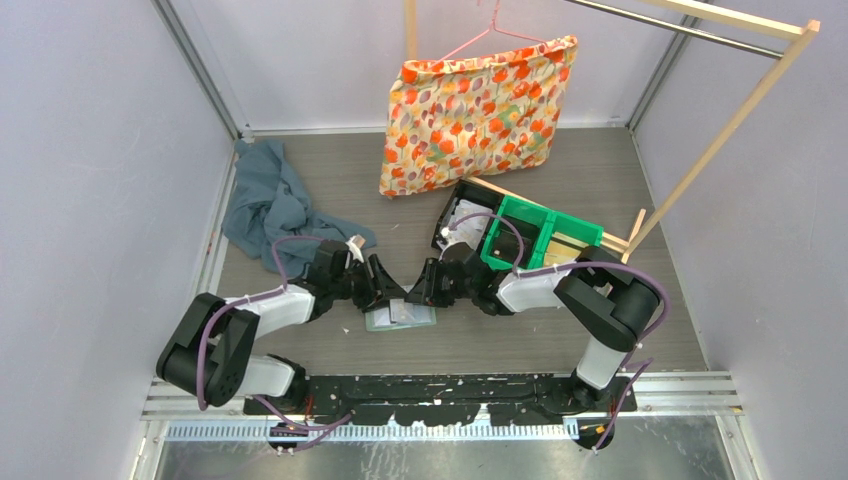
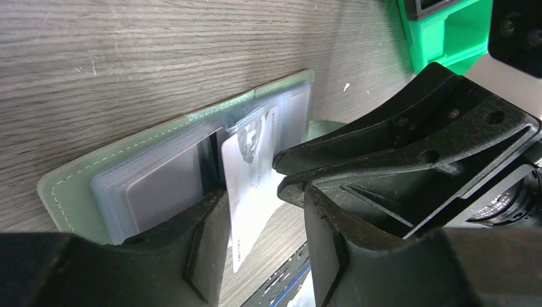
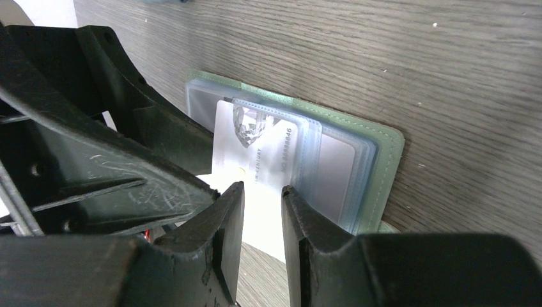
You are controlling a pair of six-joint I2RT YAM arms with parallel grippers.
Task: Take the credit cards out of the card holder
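The pale green card holder (image 1: 380, 320) lies open on the table between both grippers, its clear sleeves visible. A white card (image 2: 246, 185) with a silvery design lies partly out of a sleeve, its lower part overhanging toward the near side. My left gripper is open, its fingers either side of that card's lower part, apparently not closed on it. My right gripper has its fingertips apart at the same card, seen over its face in the right wrist view; whether it touches the card is unclear.
Green and black bins (image 1: 520, 210) with wooden pieces stand at the back right. A blue-grey cloth (image 1: 275, 200) lies at the left, and a floral bag (image 1: 475, 115) hangs at the back. The near table strip is fairly clear.
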